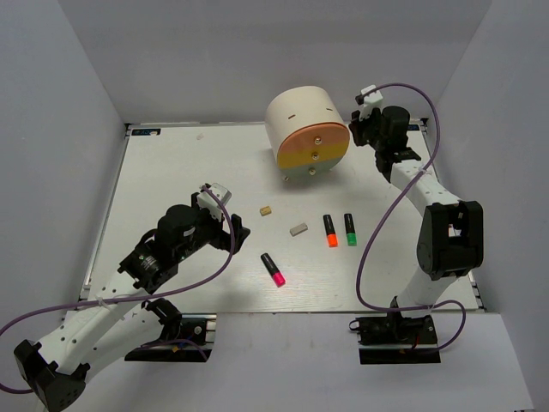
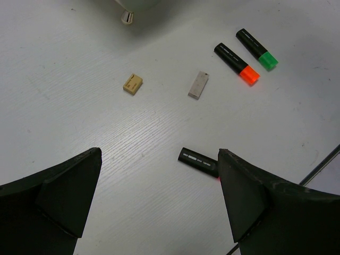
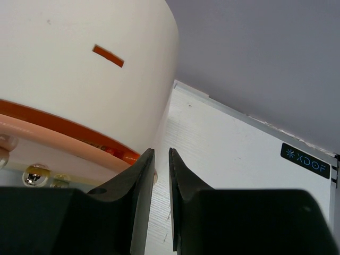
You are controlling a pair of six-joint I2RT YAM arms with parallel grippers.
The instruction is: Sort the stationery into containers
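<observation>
On the table lie a pink-capped highlighter (image 1: 273, 269), an orange-capped one (image 1: 330, 231), a green-capped one (image 1: 350, 229), a tan eraser (image 1: 265, 210) and a grey eraser (image 1: 298, 229). A rounded cream cabinet (image 1: 302, 109) with coloured drawers stands at the back. Its peach top drawer (image 3: 69, 141) shows a narrow gap, with something red (image 3: 127, 156) inside. My right gripper is beside that drawer's right end, fingers slightly apart, nothing between them. My left gripper stands open above the table, empty; its right finger partly hides the pink-capped highlighter in the left wrist view.
Grey walls (image 1: 240, 51) enclose the table at the back and sides. Bare table (image 1: 189, 163) spreads left of the cabinet, and my right gripper is just to its right. Purple cables (image 1: 386, 215) loop from both arms.
</observation>
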